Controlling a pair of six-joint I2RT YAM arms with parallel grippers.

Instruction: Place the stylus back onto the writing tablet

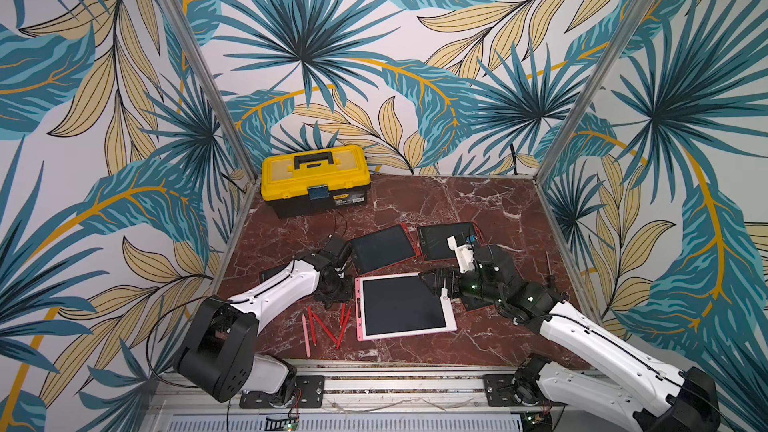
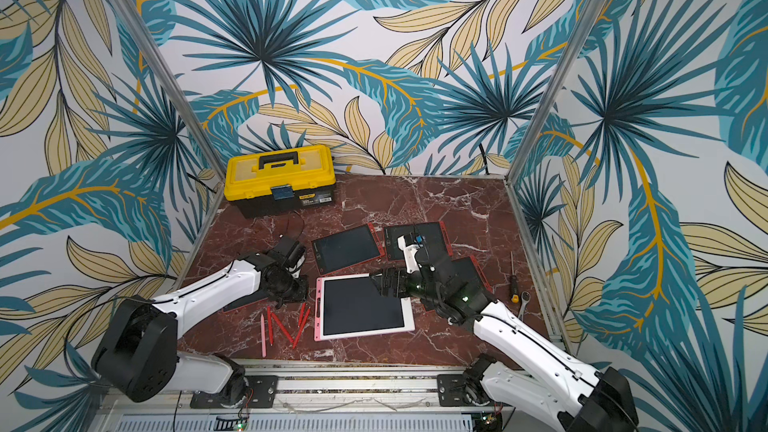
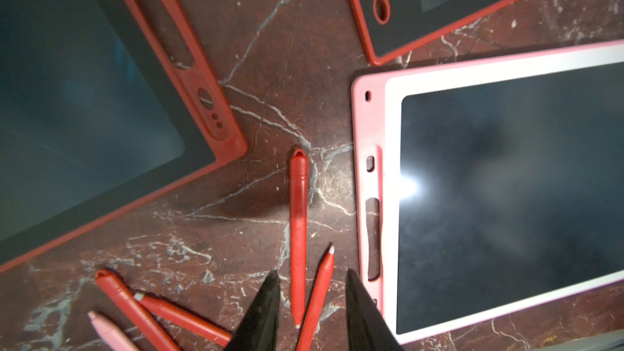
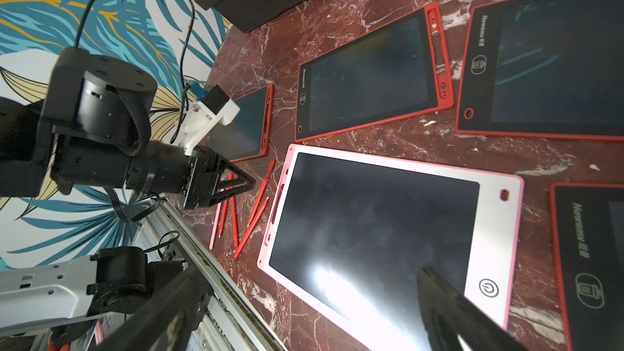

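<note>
A white-and-pink writing tablet (image 1: 404, 304) lies at the front middle, with an empty stylus slot on its pink left edge. To its left lie several red styluses (image 3: 298, 214) and a pink stylus (image 3: 111, 331). My left gripper is open above two red styluses, its fingertips either side of them in the left wrist view. My right gripper is open above the white tablet's right part, with nothing visibly between its fingers.
Several red-rimmed tablets (image 4: 364, 78) lie behind and beside the white one. A yellow-lidded toolbox (image 1: 314, 184) stands at back left; tools (image 2: 514, 288) lie at the right edge. Clear table shows at the back right.
</note>
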